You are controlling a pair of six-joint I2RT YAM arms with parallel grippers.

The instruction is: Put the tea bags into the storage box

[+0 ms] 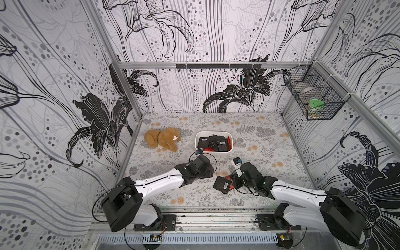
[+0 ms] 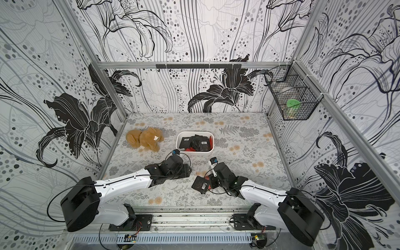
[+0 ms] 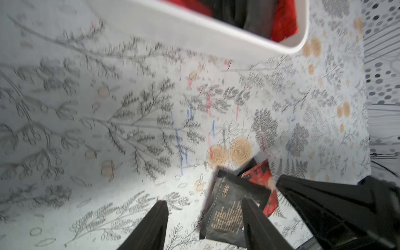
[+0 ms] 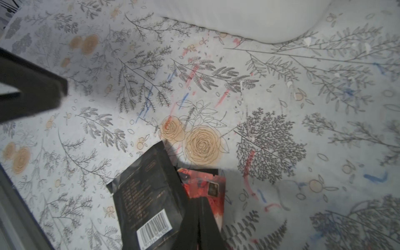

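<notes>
A black tea bag [image 1: 222, 184] with a barcode label lies on the patterned table, overlapping a red tea bag [image 4: 214, 187]. The white storage box [image 1: 227, 152] stands farther back, with several black and red tea bags [image 1: 213, 143] inside. My right gripper is low over the overlap of the loose bags. Its fingertips look close together; whether anything is between them is hidden. To the left, in front of the box, my left gripper stands open and empty, its fingers pointing toward the black bag, which sits beyond them in the left wrist view.
A brown plush toy [image 1: 163, 138] rests left of the box. On the right wall hangs a black wire basket [image 1: 318, 93] with a green item in it. Both arms are close together at the table's front middle. Free table lies to the box's right.
</notes>
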